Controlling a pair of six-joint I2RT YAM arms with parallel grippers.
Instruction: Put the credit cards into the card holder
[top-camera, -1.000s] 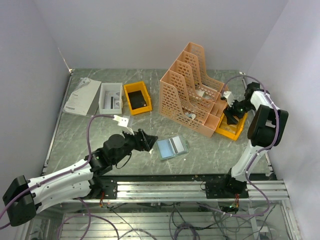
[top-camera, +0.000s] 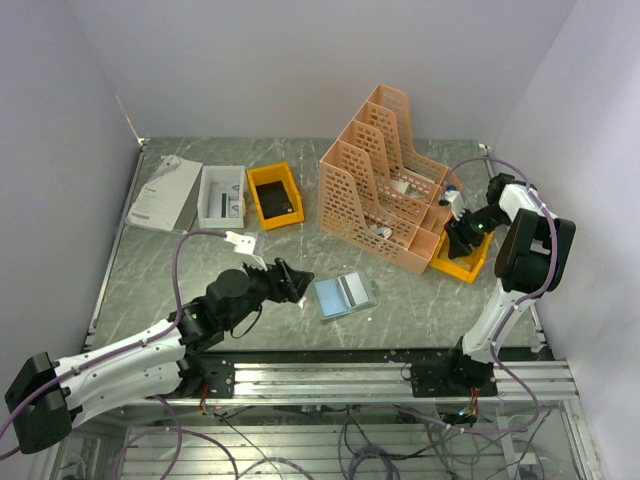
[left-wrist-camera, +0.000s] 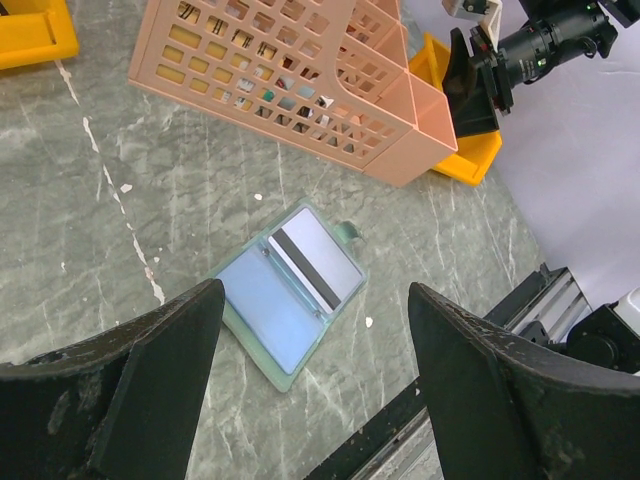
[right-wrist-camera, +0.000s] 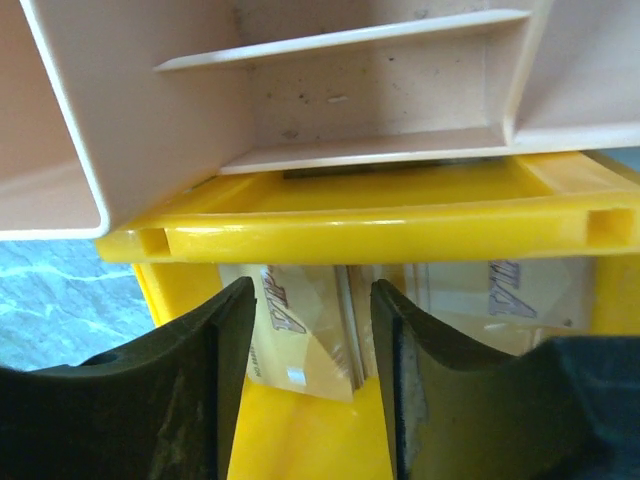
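Observation:
A yellow box (top-camera: 451, 268) at the right holds cream card packs (right-wrist-camera: 300, 330), lying side by side in the right wrist view. My right gripper is down inside it, fingers part open over the packs; whether a pack is between them is unclear. A peach slotted organiser (top-camera: 355, 200) stands against the box. On the table centre lies a flat holder (top-camera: 330, 298) with blue and white panels, below my open left gripper, which has nothing between its fingers.
At the back left are a yellow tray (top-camera: 271, 173) with a dark object, a white box (top-camera: 222, 175) and a pale flat case (top-camera: 163, 198). The front middle of the table has free room around the flat holder.
My right gripper has shifted slightly toward the front within the yellow box. The left arm has not visibly moved.

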